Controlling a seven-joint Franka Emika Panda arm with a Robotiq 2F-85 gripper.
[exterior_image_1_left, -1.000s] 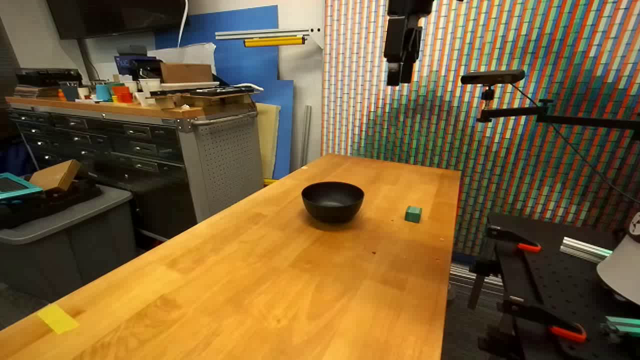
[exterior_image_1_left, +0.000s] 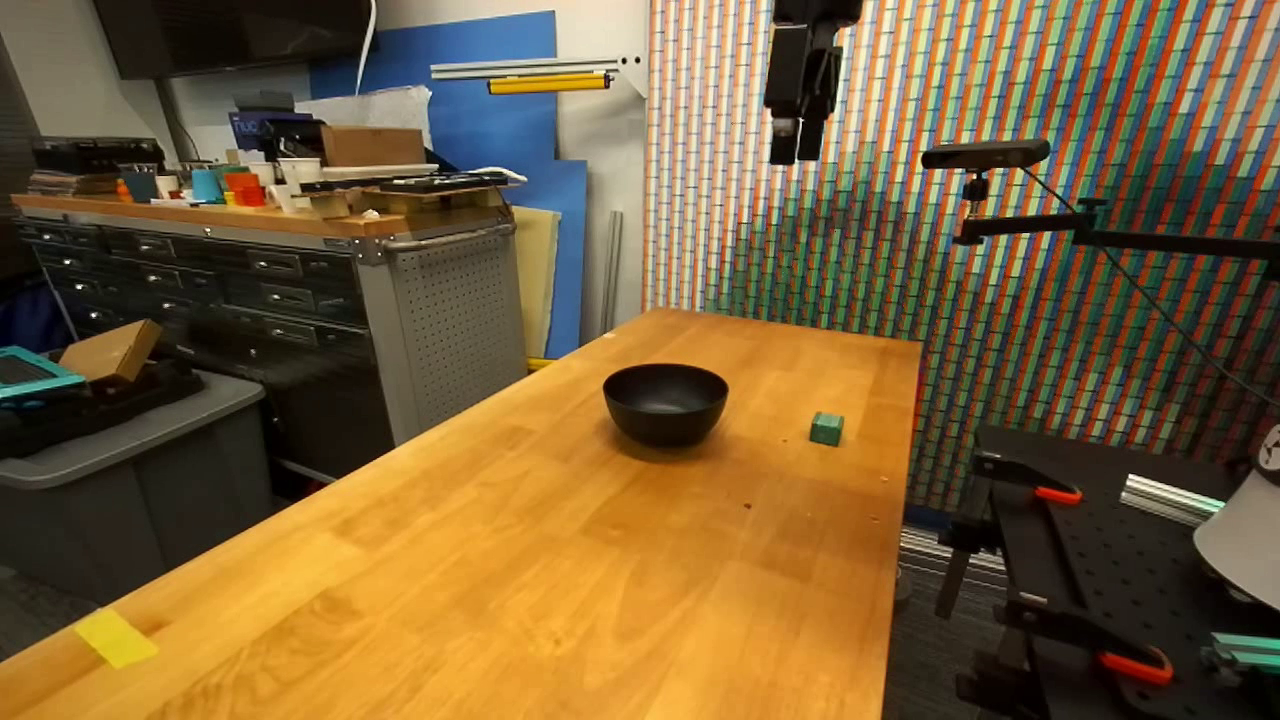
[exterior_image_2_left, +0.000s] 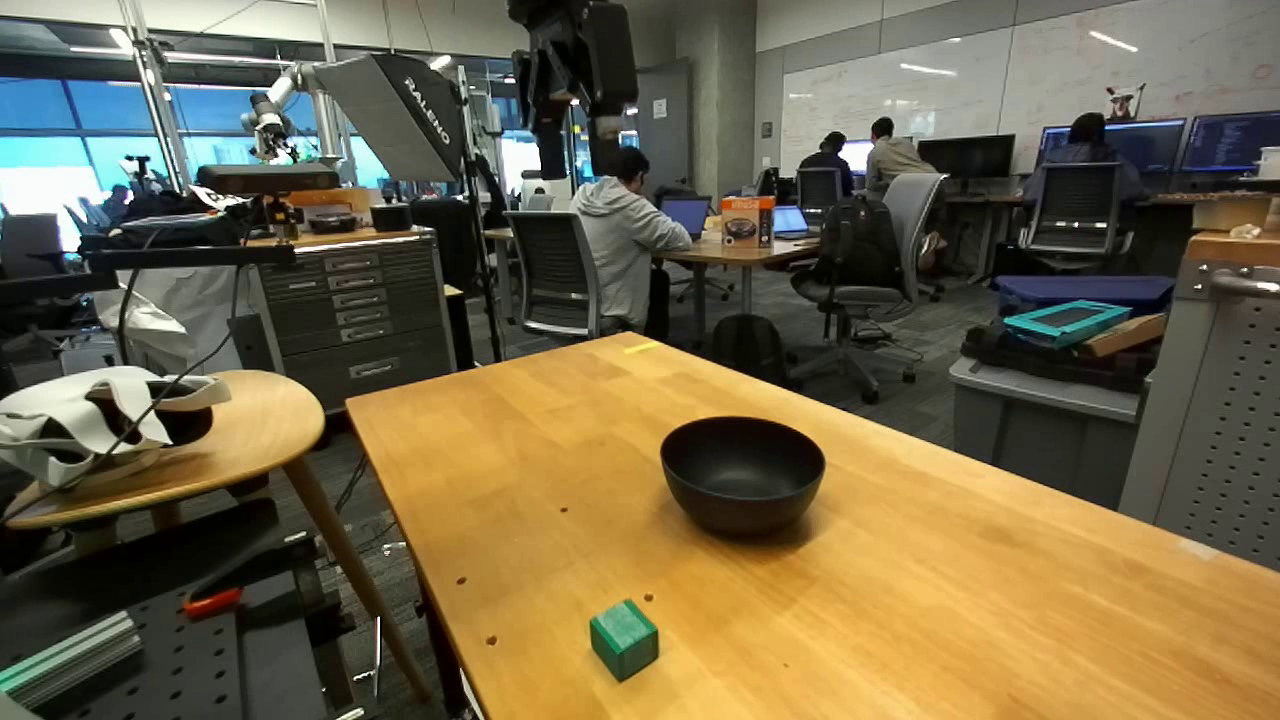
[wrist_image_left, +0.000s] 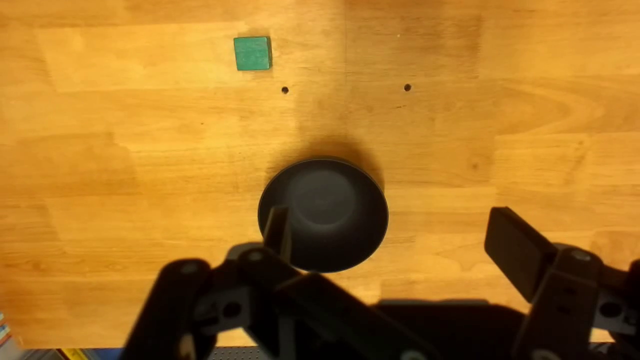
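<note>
A small green cube (exterior_image_1_left: 827, 428) rests on the wooden table near its right edge in exterior view 1. The black bowl (exterior_image_1_left: 666, 406) stands upright a short way from it, with nothing visible inside in the wrist view, where the bowl (wrist_image_left: 327, 210) is partly covered by one finger. That view also shows the cube (wrist_image_left: 252, 53) at the top, apart from the bowl (exterior_image_2_left: 743, 476). High above the table hangs my gripper (exterior_image_1_left: 797, 142), far from both objects. Its fingers (wrist_image_left: 517, 252) are wide apart with nothing between them.
Much of the wooden table (exterior_image_1_left: 576, 576) is bare, with a strip of yellow tape (exterior_image_1_left: 116, 637) at its near left corner. A camera on an arm (exterior_image_1_left: 986, 154) stands off to the right. A wooden stool (exterior_image_2_left: 258, 432) is beside the table.
In exterior view 1 my gripper has risen slightly and shifted a touch to the left. The bowl and cube are unmoved.
</note>
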